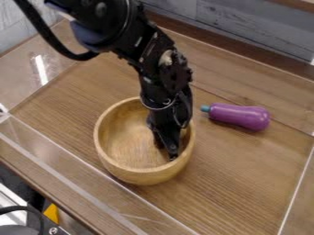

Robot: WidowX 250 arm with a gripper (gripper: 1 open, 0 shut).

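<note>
A wooden bowl (128, 151) sits on the table toward the lower middle of the view. My black gripper (167, 138) reaches down into the right side of the bowl, near its inner wall, and looks shut; whether anything is between its fingers is hidden by the gripper's own body. A purple toy (241, 117), shaped like an eggplant or bottle with a teal tip, lies on the table to the right of the bowl.
The wooden table (252, 184) is clear at the lower right and upper left. A pale wall (233, 27) runs along the back. A dark cable and some objects lie off the table's edge at the lower left.
</note>
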